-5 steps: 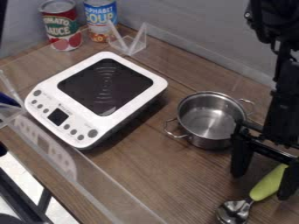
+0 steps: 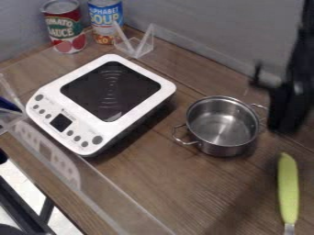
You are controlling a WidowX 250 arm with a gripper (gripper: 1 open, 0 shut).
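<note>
A black gripper (image 2: 285, 101), blurred, hangs at the upper right above and behind the steel pot; whether it is open or shut is unclear. The steel pot (image 2: 219, 125) with two handles stands right of centre on the wooden counter. A utensil with a light green handle (image 2: 288, 187) lies at the right, below the gripper, running down to the bottom edge, where its metal part is mostly out of frame.
A white induction cooker (image 2: 68, 128) takes up the left. A tomato sauce can (image 2: 65, 26) and an alphabet soup can (image 2: 106, 20) stand at the back left. The counter (image 2: 172, 193) is bare at the lower middle.
The gripper has risen quickly from around the green-handled utensil. The utensil now lies further down and turned more upright in the view.
</note>
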